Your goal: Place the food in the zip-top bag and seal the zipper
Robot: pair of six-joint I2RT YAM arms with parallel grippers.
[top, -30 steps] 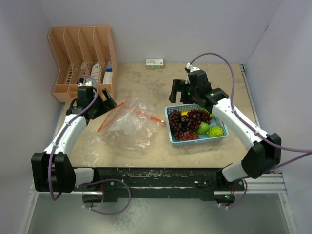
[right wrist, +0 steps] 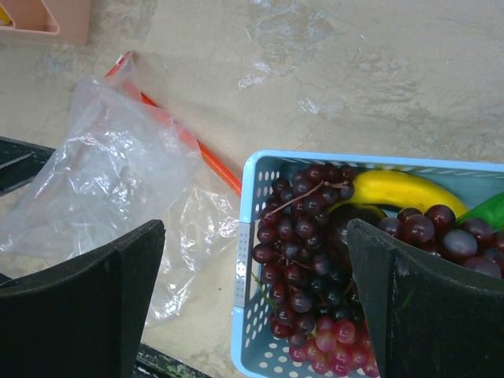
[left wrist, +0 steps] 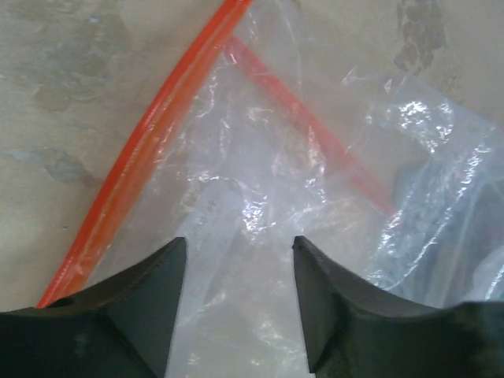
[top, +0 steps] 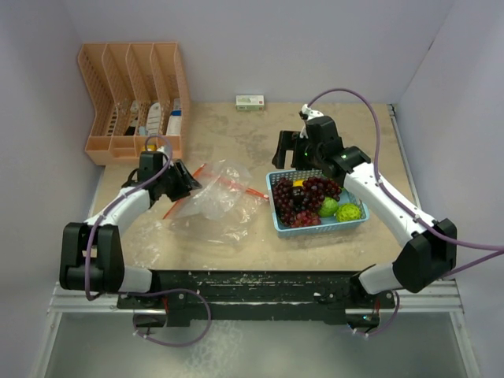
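Two clear zip top bags with orange-red zipper strips lie crumpled and overlapping on the table, left of centre. Over the left bag's zipper strip (left wrist: 150, 134) is my left gripper (top: 187, 183), its fingers part open; in the left wrist view a gap shows between its fingertips, with bag film below. The food, dark grapes (right wrist: 303, 236), a yellow banana (right wrist: 409, 189) and green pieces (top: 348, 212), fills a light blue basket (top: 331, 228) at right. Above the basket's far left corner hangs my right gripper (top: 286, 150), open and empty.
A peach divided rack (top: 134, 51) stands at the far left, holding several items. A small green-white box (top: 250, 102) sits at the back wall. Bare table lies between the bags and the back wall.
My left gripper has moved right and down over the left bag's zipper strip, and its fingers have drawn closer together. The right arm has barely shifted.
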